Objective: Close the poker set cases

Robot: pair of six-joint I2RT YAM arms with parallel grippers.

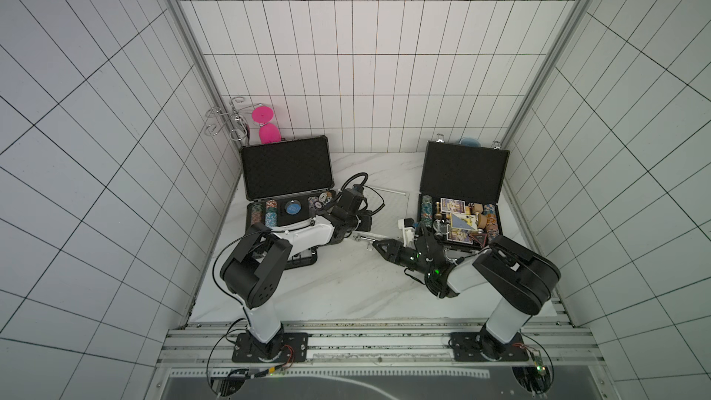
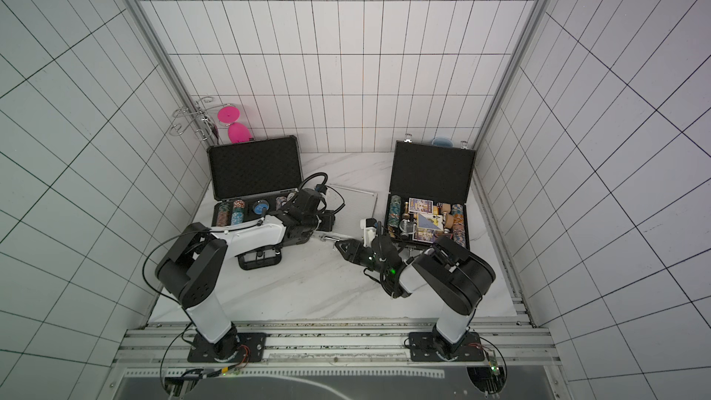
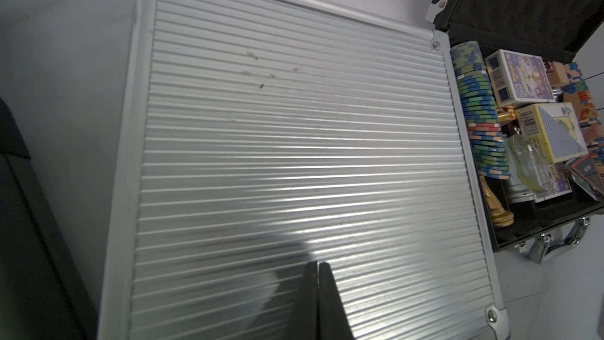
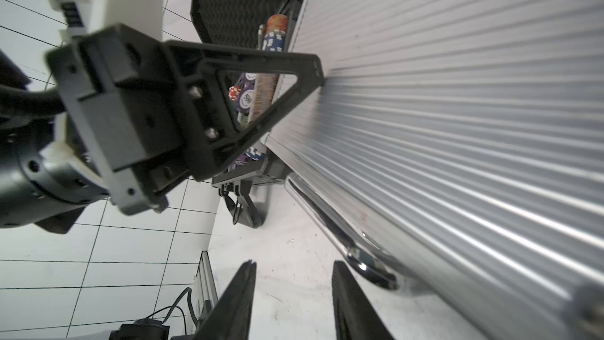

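The middle silver case (image 3: 302,138) lies with its ribbed lid down, between two black-lined cases. My left gripper is shut over that lid, nothing showing between its fingers. In the right wrist view, the left gripper's fingertip meets or nearly meets the lid (image 4: 440,88). My right gripper stands open at the front edge, close to the metal handle (image 4: 336,229), with nothing between its fingers. The left case (image 1: 287,166) has its lid raised, chips inside. The right case (image 1: 464,170) also stands open, holding chips, card boxes and game pieces.
A wire stand with pink discs (image 1: 262,114) is behind the left case. A blue round thing (image 1: 469,141) shows behind the right case's lid. White marble tabletop (image 1: 340,289) lies bare in front of the cases.
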